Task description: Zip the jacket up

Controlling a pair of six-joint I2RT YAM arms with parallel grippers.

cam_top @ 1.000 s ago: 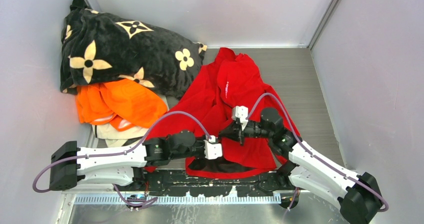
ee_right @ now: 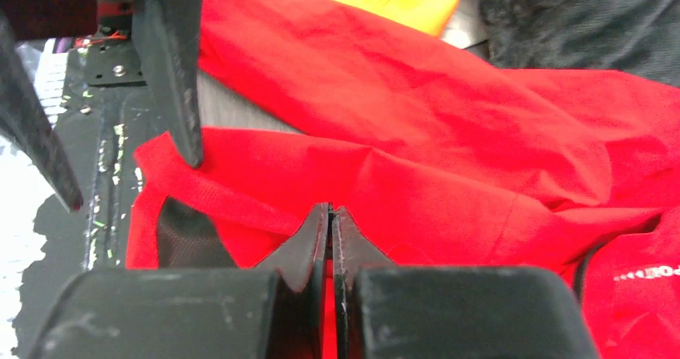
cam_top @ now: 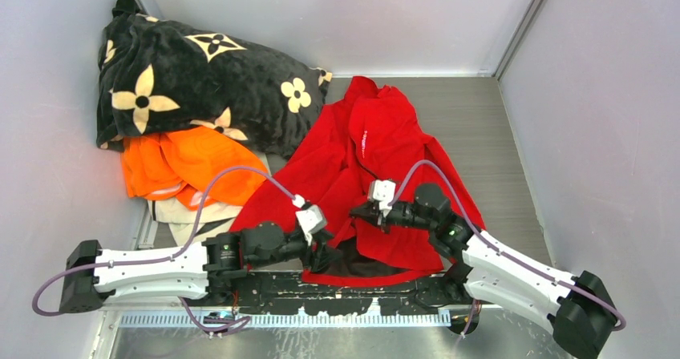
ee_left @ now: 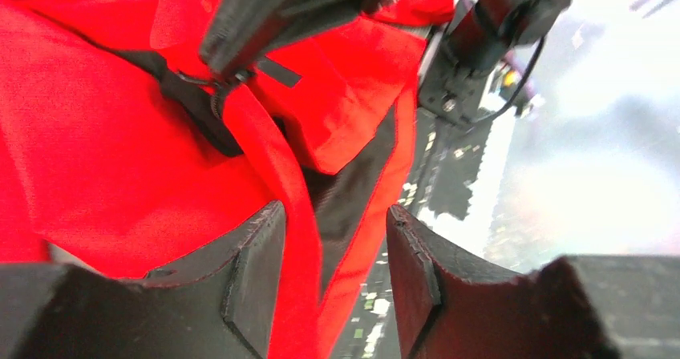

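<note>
The red jacket (cam_top: 377, 135) lies spread on the grey floor, its dark lining showing at the near hem. My left gripper (cam_top: 317, 255) hangs over that hem at the near left, its fingers part open; in its wrist view the red hem strip (ee_left: 297, 231) shows beyond the fingers. My right gripper (cam_top: 357, 215) is over the jacket's middle, shut, with its tips close together; in the left wrist view a small dark metal piece, possibly the zipper, is at its tips (ee_left: 232, 78). A dark zipper line runs up the jacket in the right wrist view (ee_right: 585, 267).
A patterned dark plush pillow (cam_top: 208, 86) fills the back left, with an orange garment (cam_top: 192, 167) below it. Walls enclose the sides and back. The floor at right (cam_top: 481, 135) is clear. A rail runs along the front edge.
My left gripper has turned and pulled back down and left, away from the right gripper. My right gripper has shifted only slightly.
</note>
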